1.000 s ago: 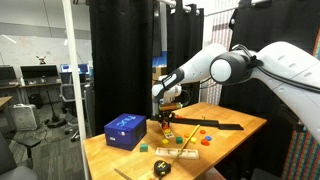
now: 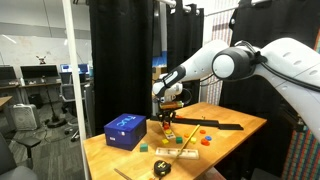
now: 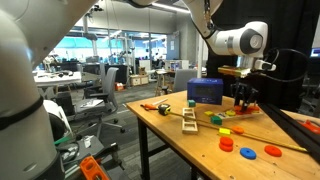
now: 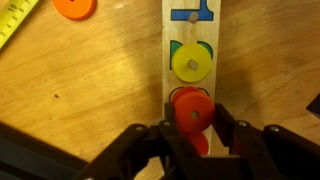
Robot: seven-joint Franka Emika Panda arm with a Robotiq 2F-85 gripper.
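In the wrist view my gripper is shut on a red disc [image 4: 194, 110] over a narrow wooden board [image 4: 176, 90]. Under and beside that disc more red shows; how the pieces touch is hidden. A yellow disc [image 4: 192, 62] lies on the board further up, and a blue numeral [image 4: 192, 15] is printed at its top end. Exterior view 1 has the gripper [image 2: 167, 104] low over the back of the table, near the blue box. From the second exterior side, the gripper [image 3: 243, 103] hides only a small part of the board.
A blue box [image 2: 125, 131] stands left of the gripper. Loose red discs [image 3: 248, 153], a blue disc [image 3: 272, 151] and a yellow ruler [image 4: 14, 20] lie about. An empty wooden rack [image 2: 177, 153] sits near the front. Some table between pieces is bare.
The arm's upper links sit slightly differently from before. My gripper stays over the same spot, and the table pieces show no visible movement.
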